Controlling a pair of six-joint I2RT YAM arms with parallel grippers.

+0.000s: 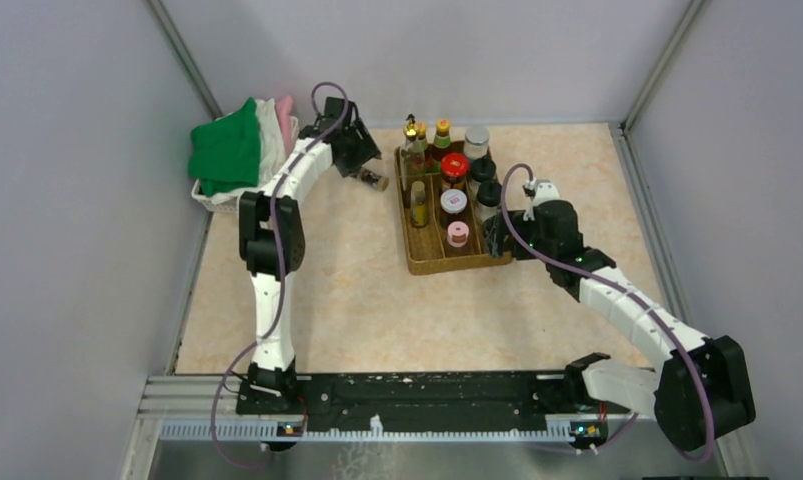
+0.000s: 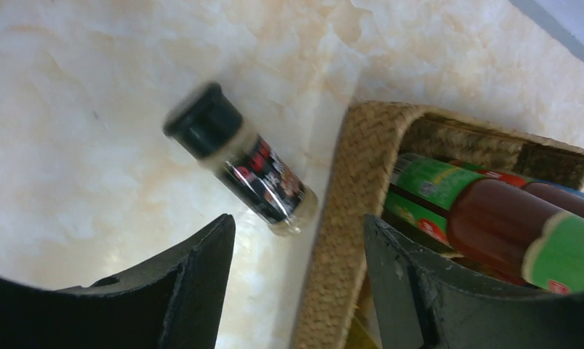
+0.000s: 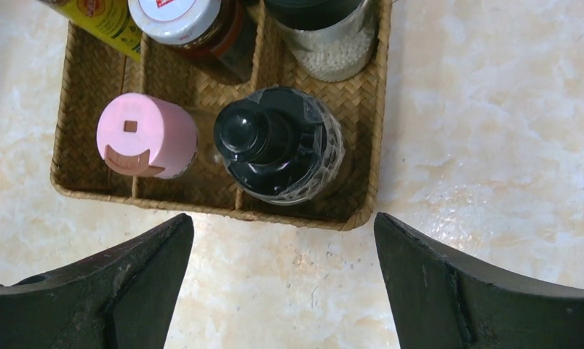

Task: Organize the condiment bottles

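Observation:
A small spice bottle (image 2: 263, 179) with a black cap and dark label lies on its side on the table, just left of the woven box (image 2: 347, 189). My left gripper is open, with the bottle ahead of its fingers and nothing held. In the top view the left gripper (image 1: 362, 150) partly covers the bottle's cap end. Bottles and jars stand in the box's compartments, among them a pink-capped one (image 3: 150, 136) and a black-capped bottle (image 3: 281, 149) at the near right corner. Before that corner, my right gripper is open and empty.
A white basket (image 1: 220, 208) with green, white and pink cloths stands at the back left. Tall bottles (image 1: 411, 160) rise at the box's back left. Bare table (image 1: 377, 320) stretches in front of the box.

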